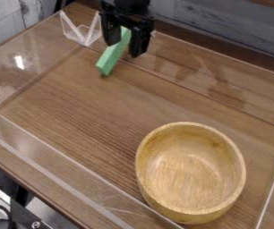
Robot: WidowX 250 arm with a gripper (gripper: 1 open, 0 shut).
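My black gripper (126,29) is at the top centre, over the upper part of a green elongated object (109,61) lying on the wooden table (80,125). The object's top is partly hidden by the gripper, and whether they touch I cannot tell. The gripper appears open.
A large pale tan bowl (190,170) sits at the lower right. A clear wire-like holder (82,29) stands just left of the gripper, another white one at the left edge. The middle-left and upper right of the table are clear.
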